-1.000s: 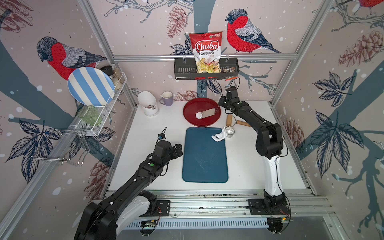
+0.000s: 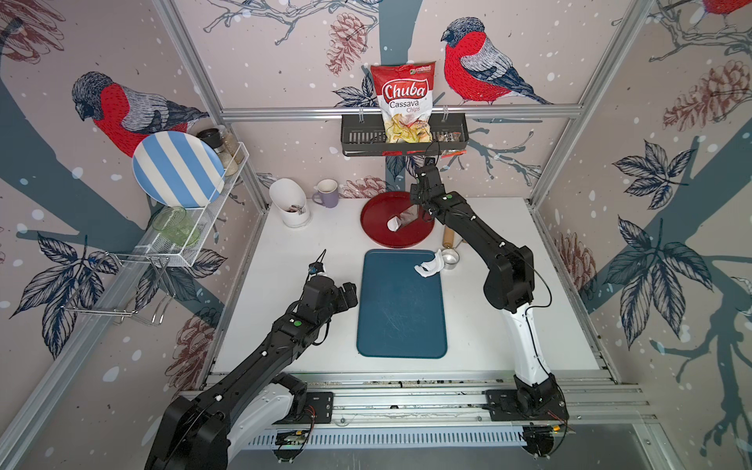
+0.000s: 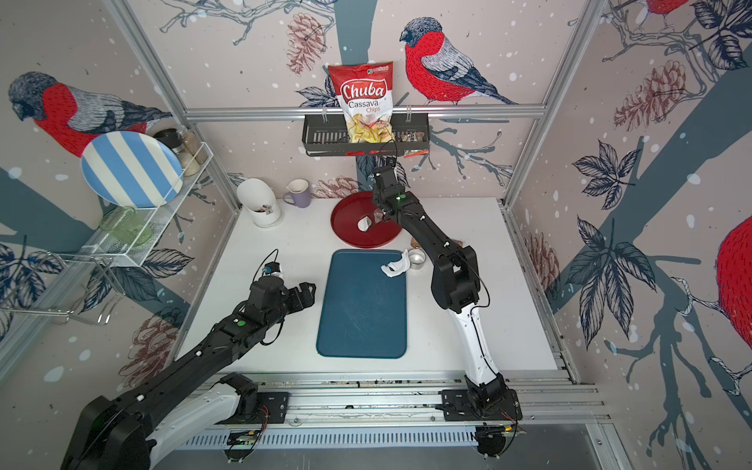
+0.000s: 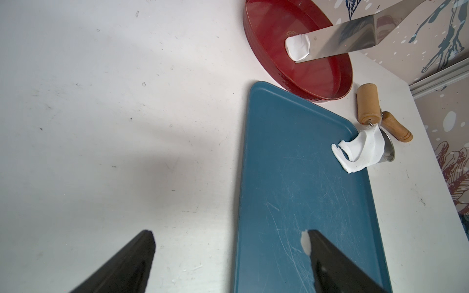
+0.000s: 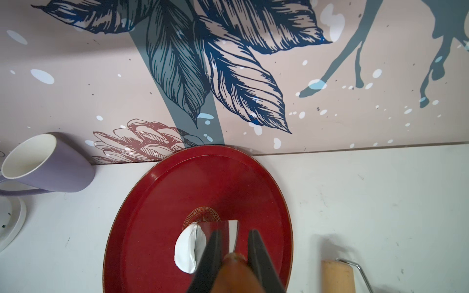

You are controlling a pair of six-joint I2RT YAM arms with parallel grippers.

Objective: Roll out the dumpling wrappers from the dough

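Observation:
My right gripper is shut on the brown handle (image 5: 235,276) of a metal spatula, over the red round tray (image 4: 317,85). The spatula blade (image 4: 344,38) slants down to a small white dough wrapper (image 4: 297,47) at its end, over the tray. Whether the wrapper rests on the tray, I cannot tell. My left gripper stands open and empty, above the left side of the blue board (image 4: 298,195). A white dough scrap (image 4: 361,149) lies on the board's far right corner, against a metal cup (image 4: 389,146).
A wooden rolling pin (image 4: 367,102) lies right of the red tray. Behind on the left stand a purple mug (image 2: 326,193) and a white utensil holder (image 2: 290,205). Most of the blue board is bare, as is the white table to its left.
My right arm has moved left, and less of the blade shows from above as it tilts. Wrapper and red tray have shifted slightly right. The left arm stays still.

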